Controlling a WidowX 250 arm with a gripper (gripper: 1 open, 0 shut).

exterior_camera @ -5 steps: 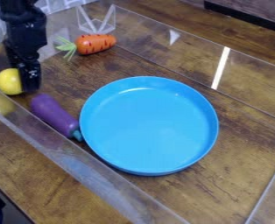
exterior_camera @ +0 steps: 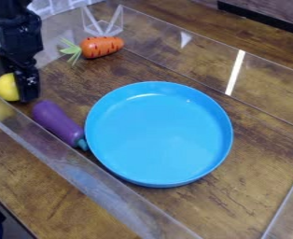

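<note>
My black gripper [exterior_camera: 20, 79] is low at the left edge, its fingers open around a yellow lemon-like object [exterior_camera: 7, 87], partly hidden by them. Right of it lies a purple eggplant [exterior_camera: 54, 119], its green end touching or very near a large round blue plate [exterior_camera: 158, 132]. An orange carrot [exterior_camera: 102, 45] with green leaves lies at the top, apart from the gripper.
Clear plastic walls border the wooden surface [exterior_camera: 212, 205], one running diagonally along the lower left and others at the back and right. The plate is empty, and the area between carrot and plate is clear.
The gripper has shifted very slightly around the yellow object, covering a little more of it than a second ago. The other objects have not moved.
</note>
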